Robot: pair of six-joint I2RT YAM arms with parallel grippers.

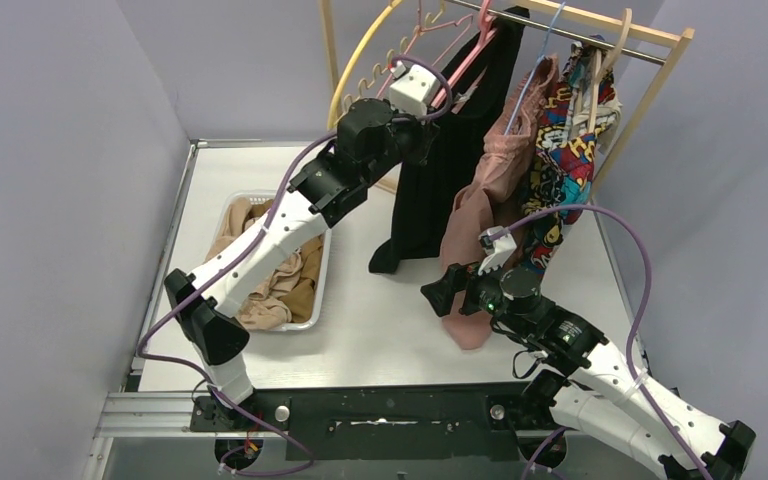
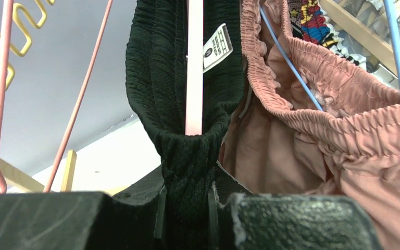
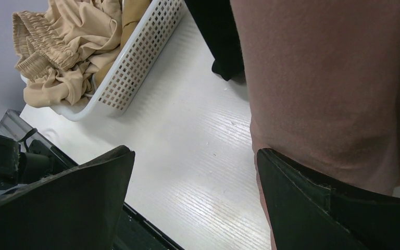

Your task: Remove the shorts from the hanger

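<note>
Black shorts (image 1: pixel 457 150) hang from the rack on a pink hanger (image 1: pixel 485 40). Up close in the left wrist view, the hanger's pale pink bar (image 2: pixel 194 67) runs inside their ribbed waistband (image 2: pixel 151 83). My left gripper is shut on the near end of that waistband, the cloth bunched between its fingers. The bar's near end disappears into the bunched cloth. Low in front of the pink garment (image 3: pixel 323 88), my right gripper stands open with nothing between its fingers; that garment hangs right beside one finger.
Pink shorts on a blue hanger (image 1: pixel 532 90) and a patterned garment (image 1: pixel 565 150) hang to the right. At left stands a white basket (image 1: pixel 322 285) of tan clothes. The wooden rack (image 1: pixel 650 95) spans the back. White table (image 1: pixel 370 340) between basket and garments is clear.
</note>
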